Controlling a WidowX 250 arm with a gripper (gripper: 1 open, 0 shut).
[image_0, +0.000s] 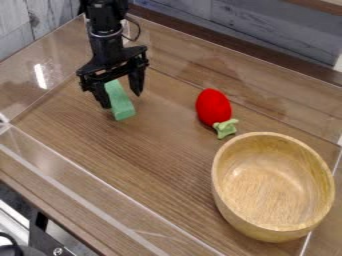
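My black gripper (114, 72) hangs at the upper left, its fingers spread open just over a green rectangular object (119, 101) lying on the wooden table (134, 180). The fingertips reach down on either side of the object's top end; whether they touch it I cannot tell.
A red object with a pale green leafy top (215, 112) lies right of centre. A large round wooden bowl (271, 185) fills the lower right. The lower left and middle of the table are clear. Pale wall panels border the back and left.
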